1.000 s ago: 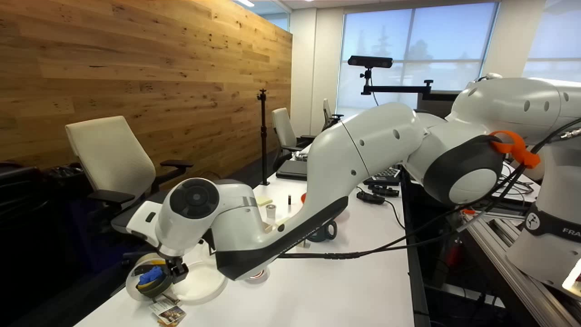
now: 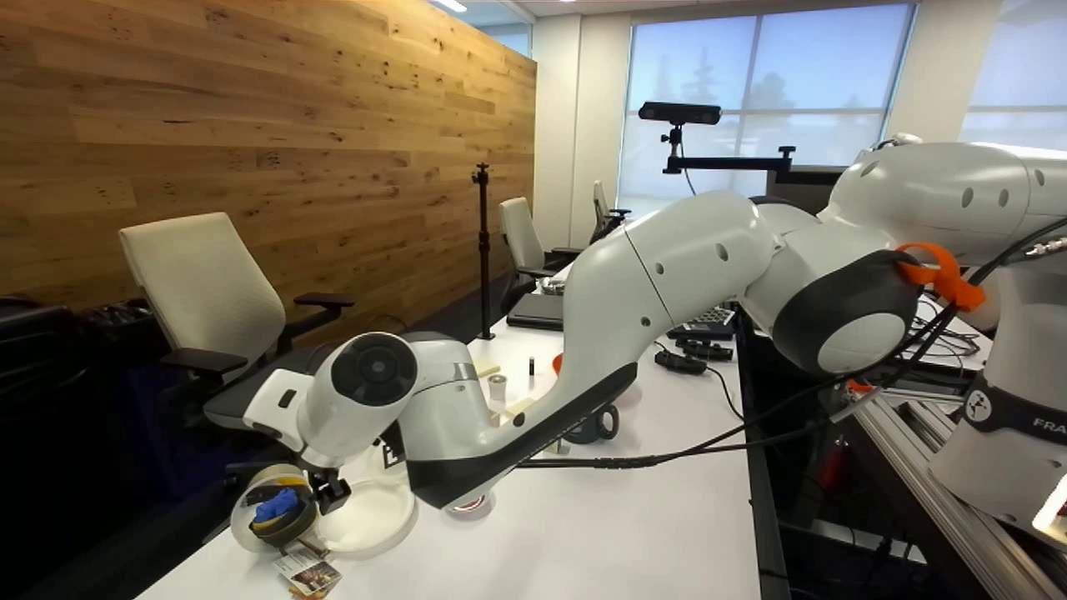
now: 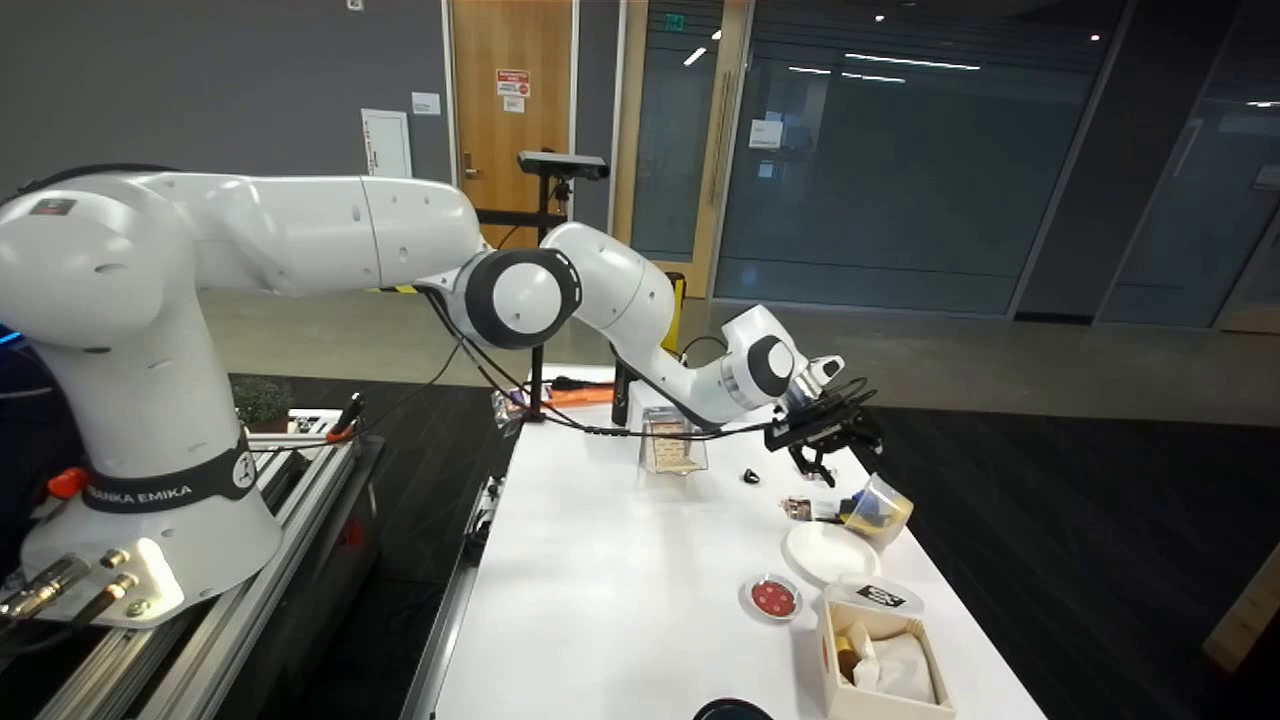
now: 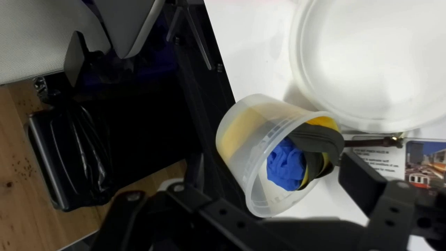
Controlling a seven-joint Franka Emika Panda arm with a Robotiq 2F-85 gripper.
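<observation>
A clear plastic tub [image 4: 237, 138] lies tipped on its side by the table's far edge, its mouth toward the camera in the wrist view. Inside it are a crumpled blue item [image 4: 287, 165] and a dark grey and yellow item [image 4: 313, 140]. My gripper is open above the tub, and nothing shows held between its fingers. One black finger pad [image 4: 361, 182] appears right of the tub's mouth, the other finger to its left. Exterior view 1 has the gripper [image 2: 328, 492] close beside the tub [image 2: 243, 522]; whether they touch is unclear.
A white plate [image 4: 372, 62] sits beside the tub. A printed card [image 4: 424, 161] lies near its mouth. Exterior view 2 includes a small dish with red contents [image 3: 774, 598] and a cream box [image 3: 840, 684]. Past the table edge is a drop to the floor.
In exterior view 1 my hand has shifted slightly right and turned a little. The tub, plate and card look the same.
</observation>
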